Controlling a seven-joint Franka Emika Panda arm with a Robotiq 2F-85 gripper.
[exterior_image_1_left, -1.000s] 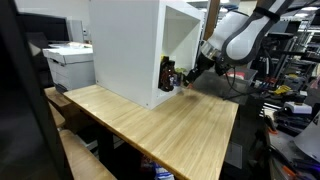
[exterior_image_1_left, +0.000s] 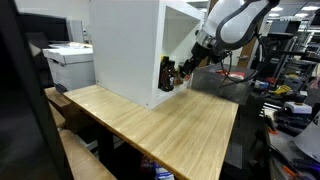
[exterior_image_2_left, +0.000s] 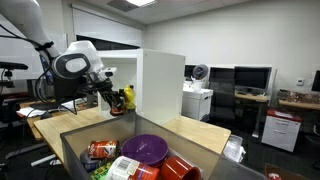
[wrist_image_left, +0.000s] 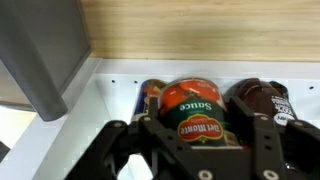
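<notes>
A can with a red and green label (wrist_image_left: 195, 108) sits between the fingers of my gripper in the wrist view, its lid end facing the camera. The gripper is shut on it. In exterior view 1 the gripper (exterior_image_1_left: 187, 74) is at the open front of the white shelf unit (exterior_image_1_left: 125, 45), beside a dark bottle (exterior_image_1_left: 164, 76). Exterior view 2 shows the can (exterior_image_2_left: 118, 109) under the gripper, higher than the grey bin; the fingers are too small there to make out.
Another dark bottle (wrist_image_left: 264, 100) and a blue-and-yellow container (wrist_image_left: 152, 90) stand close to the held can. The grey bin (exterior_image_2_left: 215, 160) holds several items, among them a purple round container (exterior_image_2_left: 145, 150) and a red can (exterior_image_2_left: 178, 168). Much of the wooden tabletop (exterior_image_1_left: 165, 130) is bare.
The white arm has risen somewhat over the last second, and the gripper has come up with it near the shelf opening. The shelf unit has not moved.
</notes>
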